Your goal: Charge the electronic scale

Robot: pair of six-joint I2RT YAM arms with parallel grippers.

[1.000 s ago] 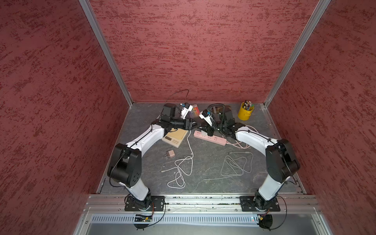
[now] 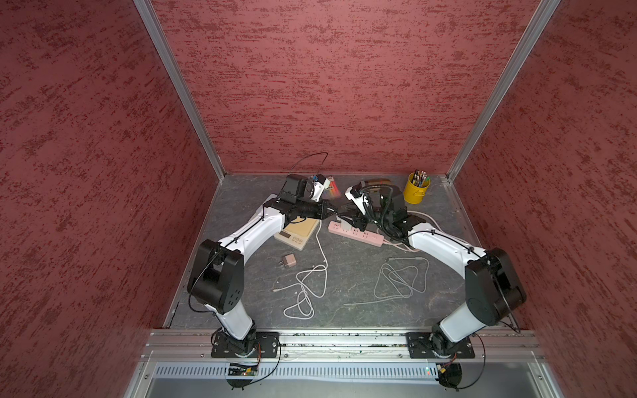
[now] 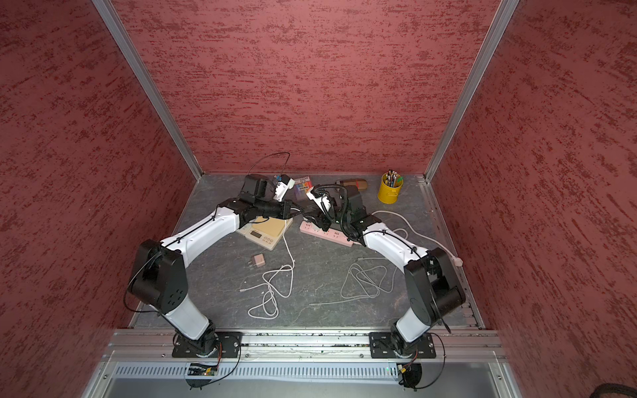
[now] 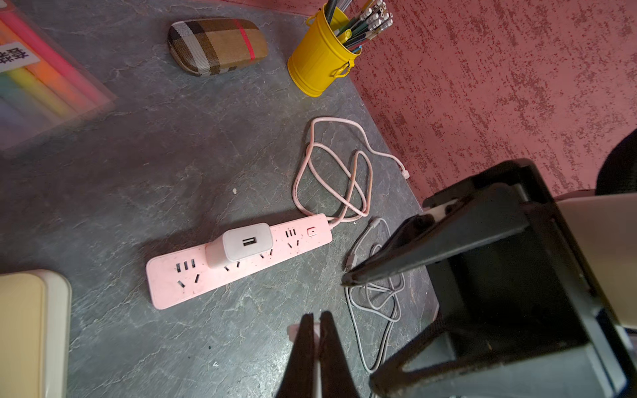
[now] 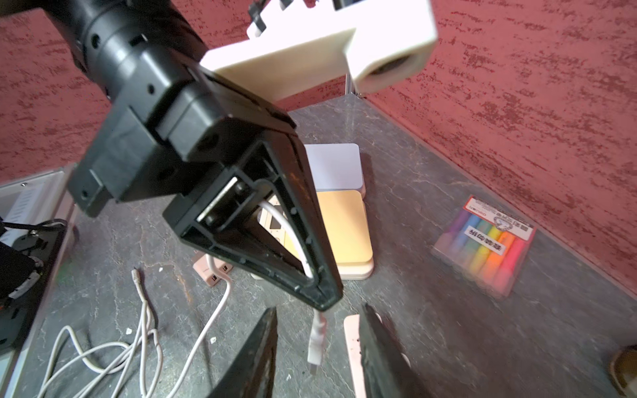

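Note:
The cream electronic scale (image 2: 298, 233) lies flat beneath my left forearm, its display at the front. My left gripper is shut on a white cable; in the right wrist view the cable's pale connector (image 5: 317, 341) sticks out beyond the fingertips, pointing down. Facing it, my right gripper stands open, one finger (image 5: 264, 348) on each side of the connector in that view, with gaps between. On the pink power strip (image 4: 166, 275) a white USB charger (image 4: 247, 242) is seated, its port facing up.
A pink plug adapter (image 2: 290, 260) lies in front of the scale. Loose white cable (image 2: 305, 292) and a grey cable (image 2: 398, 282) spread across the front. Behind are markers (image 5: 487, 245), a plaid case (image 4: 215, 46) and a yellow pencil bucket (image 4: 318, 56).
My left gripper has shifted slightly right. The right arm's elbow and wrist have moved a little outward to the right, and the right gripper has drawn back slightly.

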